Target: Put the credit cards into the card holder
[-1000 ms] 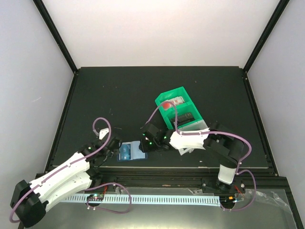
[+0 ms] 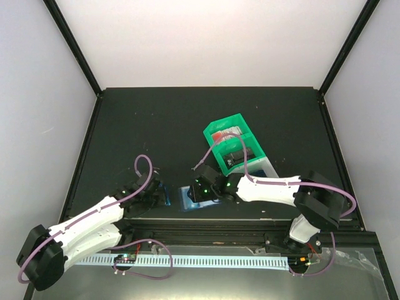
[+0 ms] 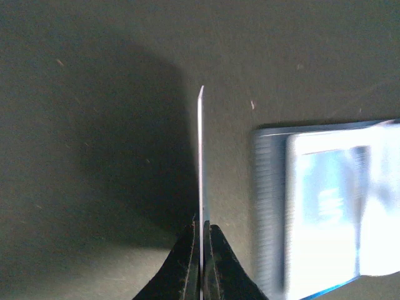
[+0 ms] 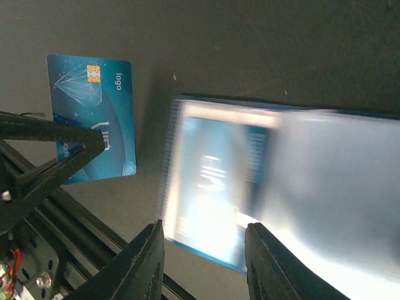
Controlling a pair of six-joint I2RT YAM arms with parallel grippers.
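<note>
My left gripper is shut on a blue credit card, which appears edge-on in the left wrist view. Just right of that card, apart from it, the open card holder point(image 2: 197, 204) lies on the black table. The left wrist view shows the holder's clear sleeve point(image 3: 325, 206) with a blue card in it; its right side is cut off there. Over the holder, my right gripper has its fingers spread, with nothing visibly gripped between them. In the top view the right gripper hides part of the holder.
A green divided bin point(image 2: 240, 140) with a reddish-white item point(image 2: 226, 134) and dark items point(image 2: 239, 156) stands behind the right arm. A pale object point(image 2: 262, 167) sits at its front corner. The table's left and back areas are clear.
The card holder has shifted right, away from the left gripper, and now sits slightly askew. My right arm has moved a little right; the left gripper has moved slightly right.
</note>
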